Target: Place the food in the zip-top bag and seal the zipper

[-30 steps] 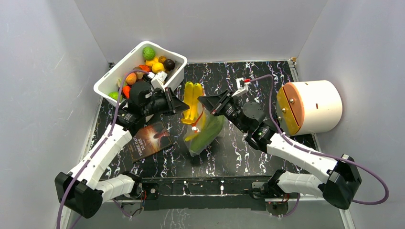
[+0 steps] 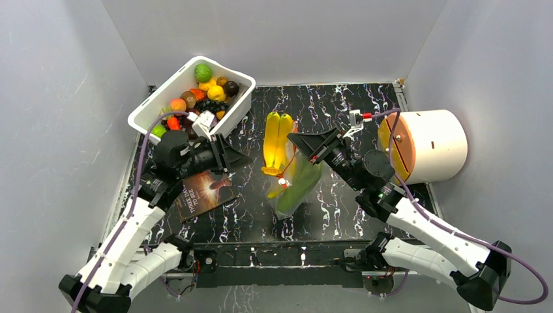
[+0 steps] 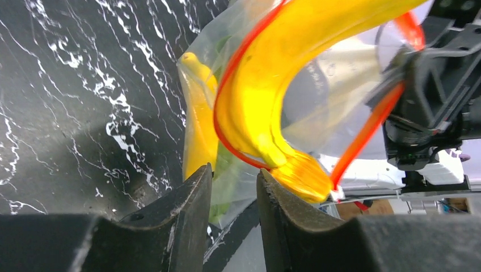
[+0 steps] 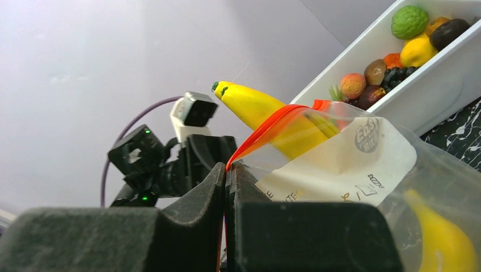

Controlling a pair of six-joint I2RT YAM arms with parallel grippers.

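Observation:
A clear zip bag [image 2: 293, 192] with a red zipper rim hangs mid-table, holding a banana and something green; its label shows in the right wrist view [image 4: 334, 164]. A bunch of yellow bananas [image 2: 272, 140] sits at its opening, partly sticking out [image 3: 261, 85]. My right gripper is shut on the bag's rim at the red zipper. My left gripper is just left of the bag, its fingertips apart with nothing visible between them, facing the bananas.
A white basket [image 2: 140, 120] of assorted produce stands at the back left. A book [image 2: 202, 195] lies at the front left. A cream cylinder container [image 2: 437, 147] is at the right. The table's front right is clear.
My right gripper has moved right, carrying the bag and bananas with it. My left gripper has shifted slightly left and toward the front, widening the gap to the bag.

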